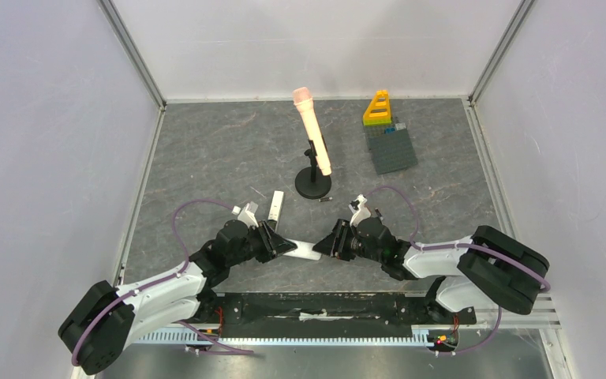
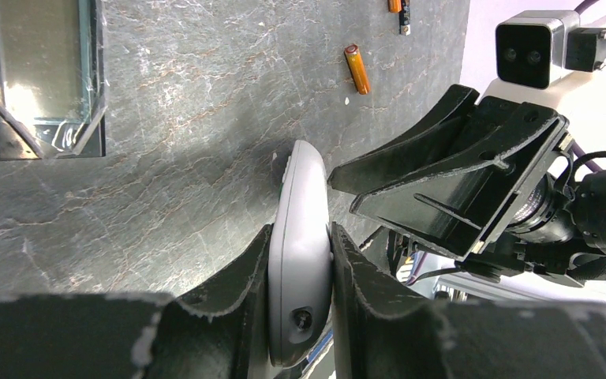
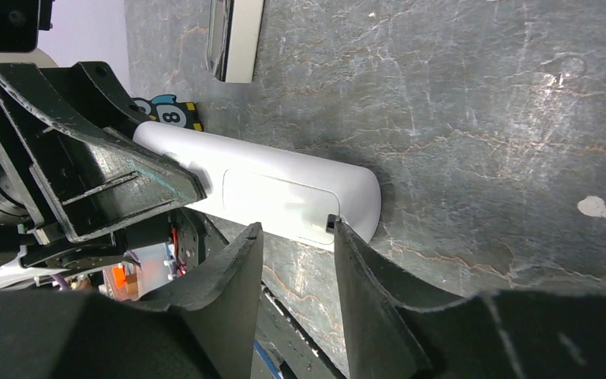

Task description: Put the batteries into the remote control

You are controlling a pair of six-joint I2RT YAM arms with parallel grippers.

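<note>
The white remote (image 3: 276, 189) lies low over the table between the grippers, battery cover facing my right gripper. My left gripper grips its end, seen end-on in the left wrist view. My right gripper has its fingertips at the small dark latch of the cover; whether they pinch it is hard to tell. Loose orange batteries (image 2: 357, 69) and a dark one (image 2: 405, 17) lie on the table.
A microphone on a black stand (image 1: 312, 183) stands behind. A clear-topped case (image 2: 39, 79) lies near the left gripper. A grey mat (image 1: 393, 150) with yellow object is at back right.
</note>
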